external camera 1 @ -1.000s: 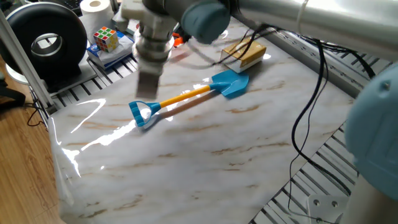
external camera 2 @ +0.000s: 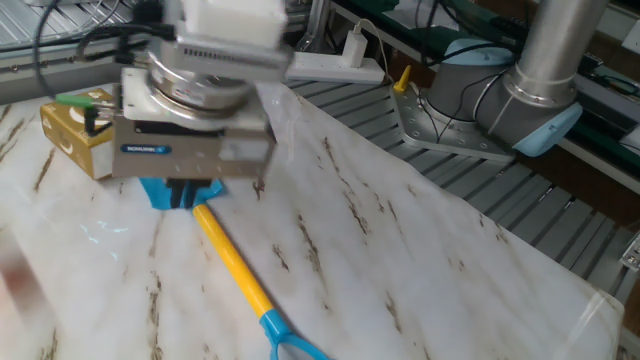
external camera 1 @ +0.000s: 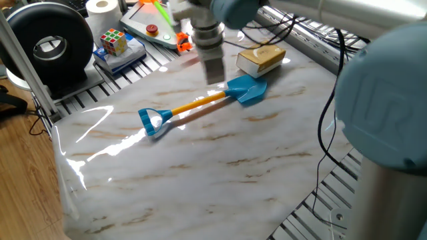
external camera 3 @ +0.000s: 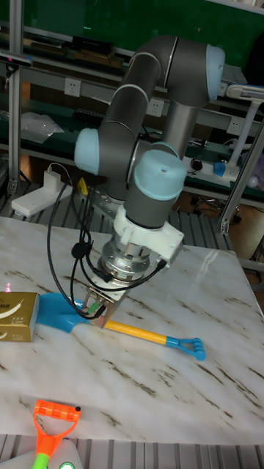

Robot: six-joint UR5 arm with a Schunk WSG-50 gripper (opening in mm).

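A toy shovel with a blue blade, yellow shaft and blue handle lies flat on the marble-patterned sheet. My gripper hangs over the blade end in exterior view 2, its dark fingers pointing down close together. From exterior view 1 the gripper appears blurred, just behind the shaft near the blade. In exterior view 3 the gripper body hides part of the shovel where blade and shaft meet. No contact with the shovel is clear, and whether the fingers are open does not show.
A gold-and-white box stands close by the blade. Beyond the sheet's edge are a Rubik's cube on a blue-white box, a black ring-shaped object and an orange-handled toy. The sheet's front half is bare.
In exterior view 1 my gripper has moved right, from above the shovel's handle end towards its blade. The shovel and gold box have stayed where they were.
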